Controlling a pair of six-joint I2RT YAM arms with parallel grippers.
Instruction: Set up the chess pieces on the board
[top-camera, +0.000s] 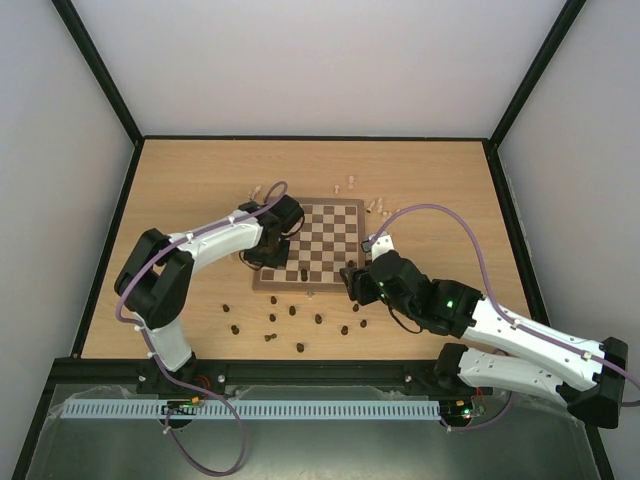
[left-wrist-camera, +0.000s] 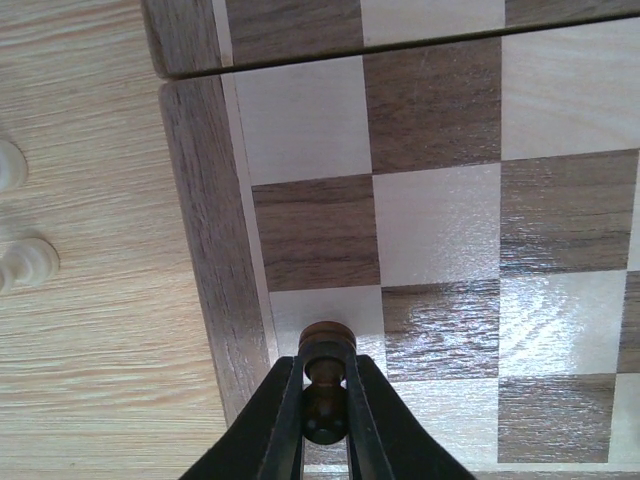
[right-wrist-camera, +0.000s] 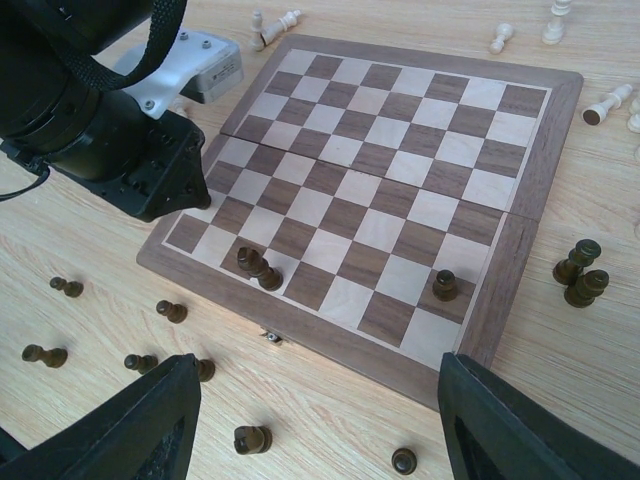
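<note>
A dark brown pawn (left-wrist-camera: 325, 395) is pinched in my left gripper, its base over a light square on the board's left edge column. Whether that base touches the board is hard to tell. The chessboard (right-wrist-camera: 330, 230) carries a tall dark piece (right-wrist-camera: 260, 268) on its near row and a dark pawn (right-wrist-camera: 445, 285) toward its right side. My right gripper is open and empty, above the board's near right side.
Several dark pieces lie on the table in front of the board, one of them a dark rook (right-wrist-camera: 252, 439). Two dark pieces (right-wrist-camera: 577, 262) stand right of it. White pieces (right-wrist-camera: 275, 30) lie around the far and side edges.
</note>
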